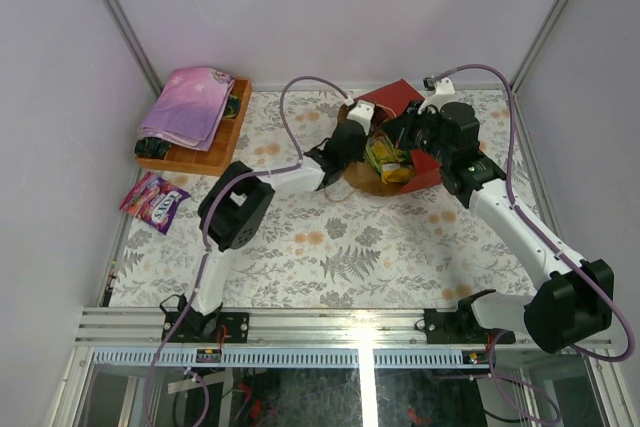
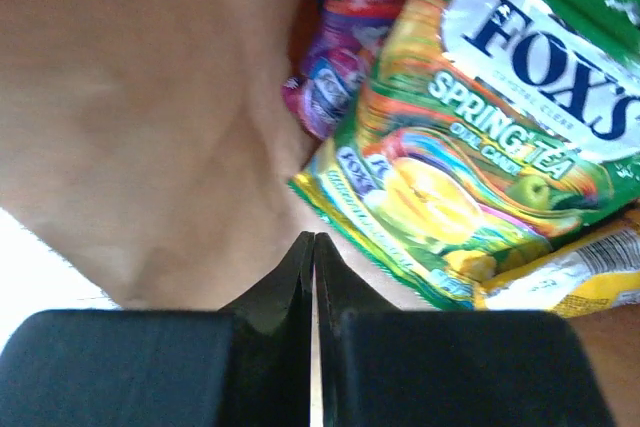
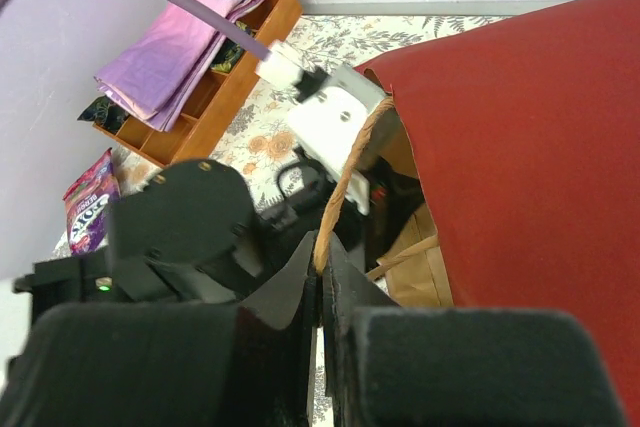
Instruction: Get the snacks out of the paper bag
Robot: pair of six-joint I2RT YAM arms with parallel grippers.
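Observation:
The red and brown paper bag stands right of centre, mouth forward, snacks inside. The left wrist view shows a green Fox's Spring Tea pack, a purple pack and a yellow pack against brown paper. My left gripper is shut at the bag's mouth, nothing between its fingers. My right gripper is shut on the twisted paper handle at the bag's top; the red side fills the right wrist view's right half.
A wooden tray with a folded pink cloth stands at back left, and a purple snack pack lies in front of it. The table's middle and front are clear.

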